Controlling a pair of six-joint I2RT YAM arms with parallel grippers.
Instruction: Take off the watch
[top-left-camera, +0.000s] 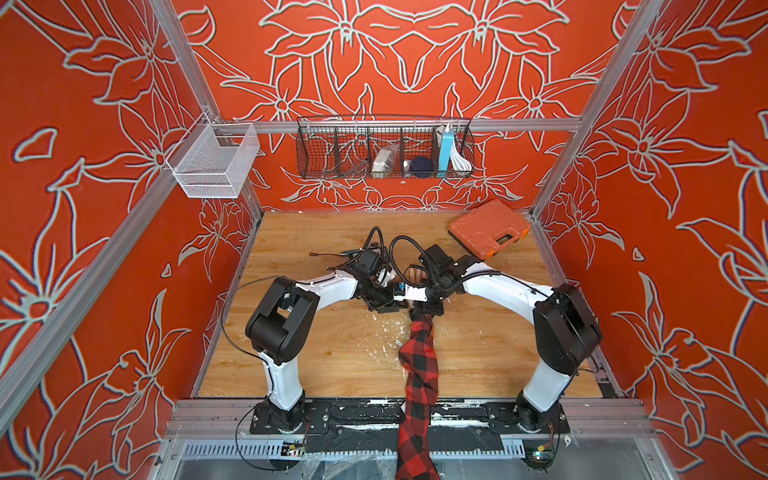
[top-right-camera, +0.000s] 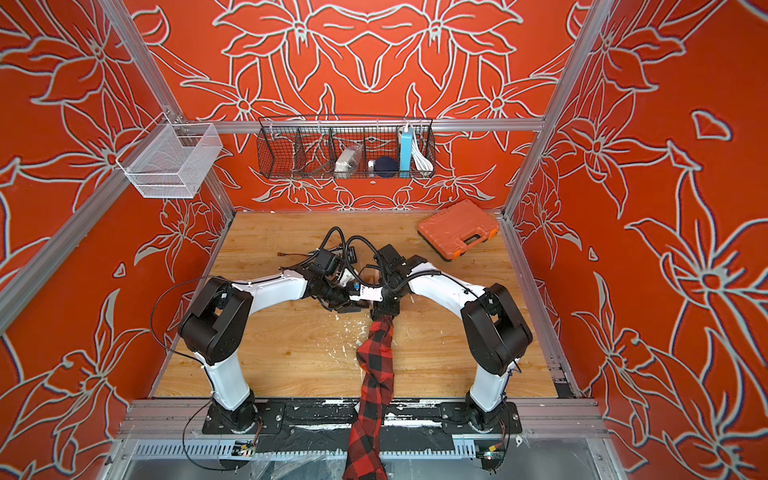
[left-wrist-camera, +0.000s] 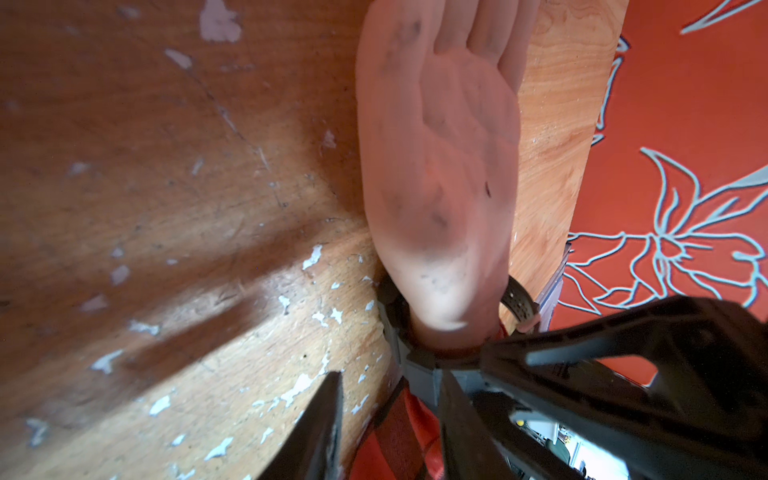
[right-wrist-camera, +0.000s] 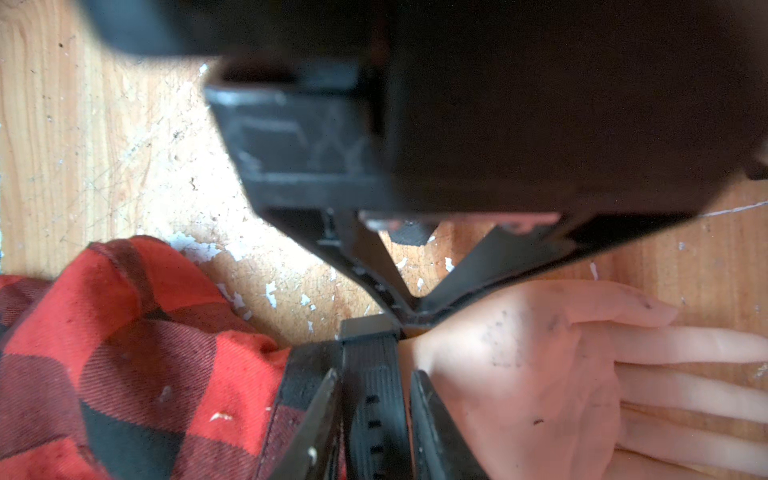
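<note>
A dark watch strap (right-wrist-camera: 372, 424) with a row of holes crosses the wrist of a mannequin hand (right-wrist-camera: 520, 384), which lies palm up. In the left wrist view a curved piece of strap (left-wrist-camera: 518, 297) sticks out on the far side of the wrist; the watch face is hidden. My right gripper is part open, its fingers (right-wrist-camera: 436, 428) on either side of the strap. My left gripper is beside the wrist, fingers apart, with one fingertip close to the strap; I see nothing held there.
A red plaid sleeve (top-left-camera: 420, 360) covers the forearm. Both grippers crowd together around the wrist. An orange case (top-left-camera: 489, 226) lies at the back right, and a wire basket (top-left-camera: 352, 148) hangs on the back wall. Wide table areas either side are free.
</note>
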